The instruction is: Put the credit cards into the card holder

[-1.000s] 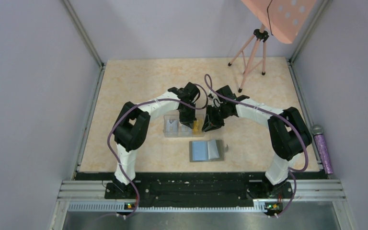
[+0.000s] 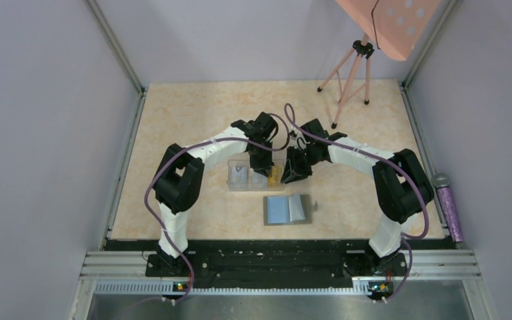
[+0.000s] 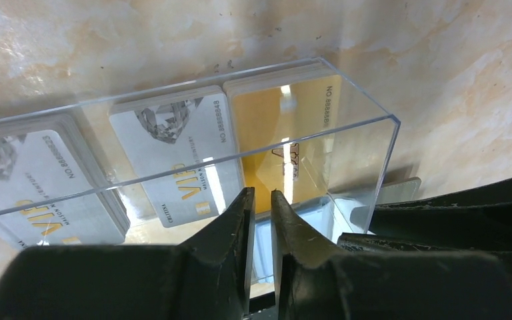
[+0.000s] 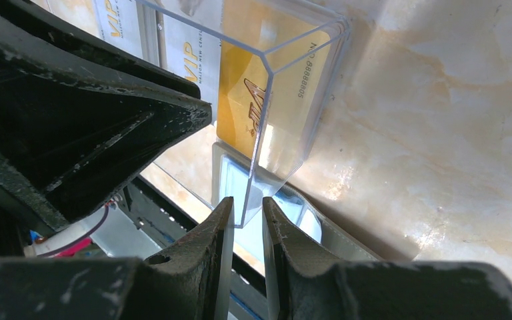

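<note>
A clear box (image 2: 229,175) holds three card stacks: white cards (image 3: 40,187), more white cards (image 3: 180,153) in the middle, gold cards (image 3: 313,100) at the right end. My left gripper (image 2: 265,173) reaches over the box; in the left wrist view its fingertips (image 3: 245,203) are parted by a narrow gap below the gold stack, with nothing between them. At the box's right end, my right gripper is shut on the thin clear wall near the front corner. The grey card holder (image 2: 287,223) lies open in front of the box, blue and pale sleeves upward.
Both grippers stand close together at the box's right end, and the left fingers (image 4: 187,113) loom large in the right wrist view. A pink tripod (image 2: 360,63) stands at the back right. Bare table lies left of the box and behind it.
Compared with a second ago, my left arm has shifted very slightly. My right gripper, the box and the card holder have stayed in place.
</note>
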